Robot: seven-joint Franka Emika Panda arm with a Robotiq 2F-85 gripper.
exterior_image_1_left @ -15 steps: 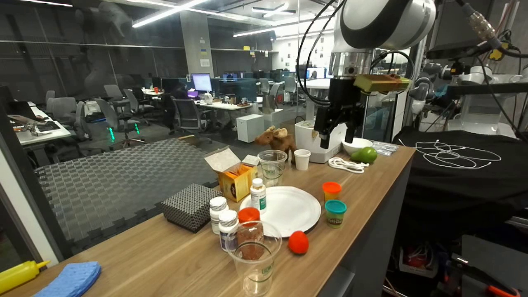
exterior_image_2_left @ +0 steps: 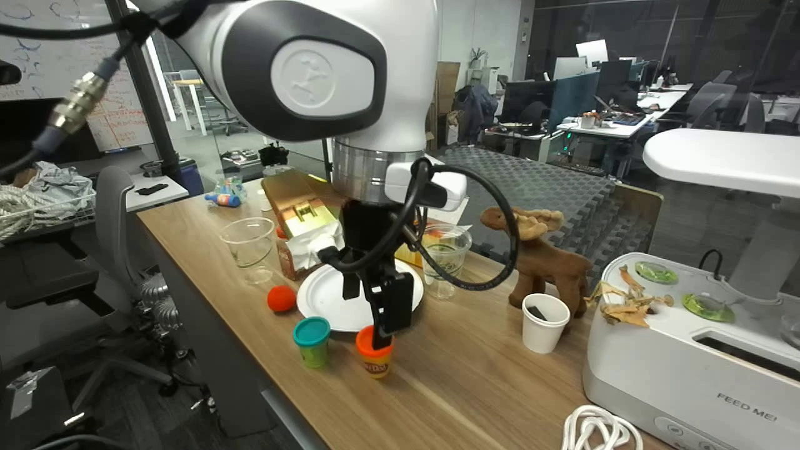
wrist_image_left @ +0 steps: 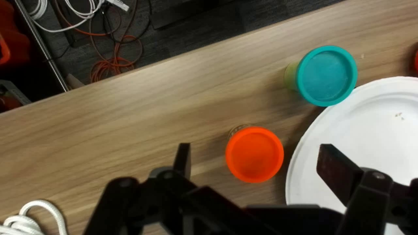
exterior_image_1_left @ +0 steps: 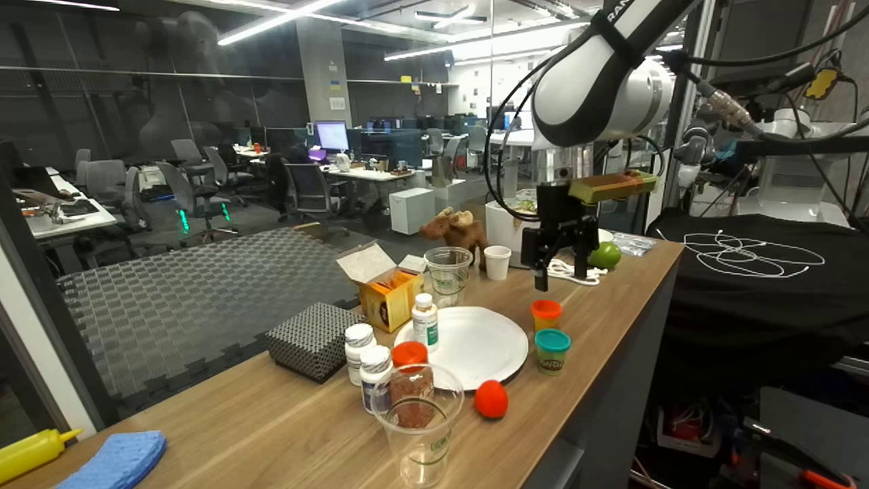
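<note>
My gripper is open above the counter, with its fingers on either side of an orange-lidded tub (wrist_image_left: 254, 154) in the wrist view. In exterior view 1 the fingertips hang higher than that tub (exterior_image_1_left: 546, 314), apart from it. It stands upright on the wood, right by the edge of a white plate (wrist_image_left: 364, 129). A teal-lidded tub (wrist_image_left: 327, 76) stands upright close by, nearer the counter's front edge. Nothing shows between the fingers at their own height.
A red ball (exterior_image_1_left: 491, 399), a clear cup (exterior_image_1_left: 419, 440) and several bottles crowd around the plate. White cord (exterior_image_2_left: 600, 427), a paper cup (exterior_image_2_left: 545, 322) and a brown moose toy (exterior_image_2_left: 544, 259) lie on the other side. Bare wood (wrist_image_left: 117, 129) borders the front edge.
My gripper has come down and slightly left in exterior view 1, closer to the orange-lidded tub. The objects on the counter have not moved.
</note>
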